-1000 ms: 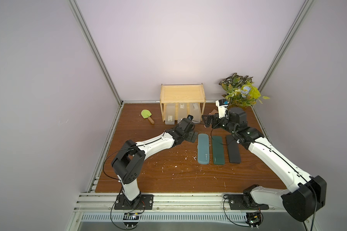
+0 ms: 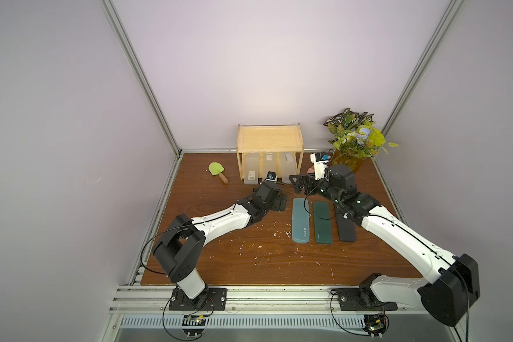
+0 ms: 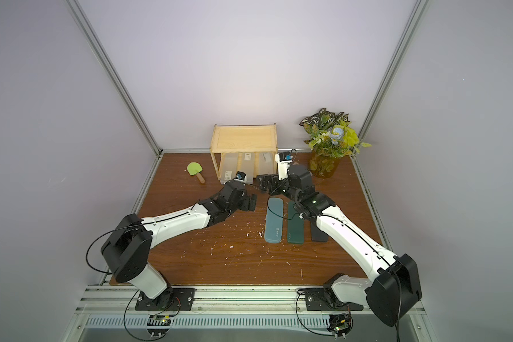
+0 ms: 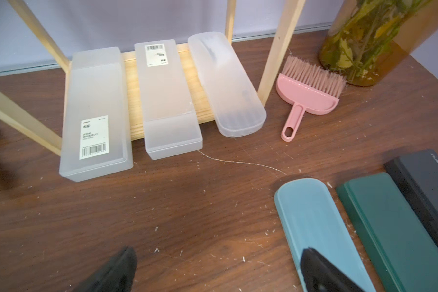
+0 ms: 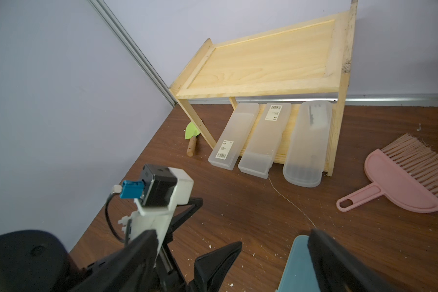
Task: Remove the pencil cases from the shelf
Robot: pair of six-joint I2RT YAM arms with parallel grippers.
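Observation:
On the lower board of the wooden shelf lie three clear frosted pencil cases. The left case and the middle case are boxy with labels. The right case is round-ended. Their near ends stick out past the board. Blue, green and black cases lie side by side on the table. My left gripper is open and empty, above the table in front of the shelf. Also open and empty, my right gripper hangs near the shelf's front right, above the blue case's far end.
A pink dustpan brush lies right of the shelf, with a flower vase behind it. A green trowel rests at the left. The front-left table is free. Both grippers are close together.
The left gripper has shifted slightly left. The right gripper has also moved left and a bit toward the near side. The cases have not moved.

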